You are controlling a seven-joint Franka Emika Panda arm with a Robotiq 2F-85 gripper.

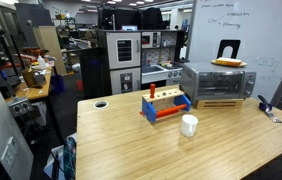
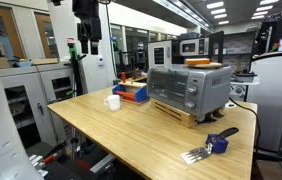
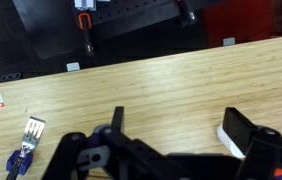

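High over the table, my gripper (image 2: 89,47) hangs at the upper left of exterior view 2. In the wrist view the dark fingers (image 3: 118,120) stand wide apart at the bottom, open, with only bare tabletop between them. A white mug (image 1: 189,125) rests on the wooden table (image 1: 116,140) and shows partly at the lower right of the wrist view. Behind it sits a blue rack (image 1: 150,113) holding a red item (image 1: 152,91). A metal spatula (image 2: 195,155) lies beside a small blue object (image 2: 216,144) near the table's edge.
A silver toaster oven (image 1: 219,82) stands on a wooden support (image 2: 173,113) at the back, with an orange item (image 2: 198,62) on top. A whiteboard (image 1: 256,30) rises behind it. Much of the table's left and front surface is clear.
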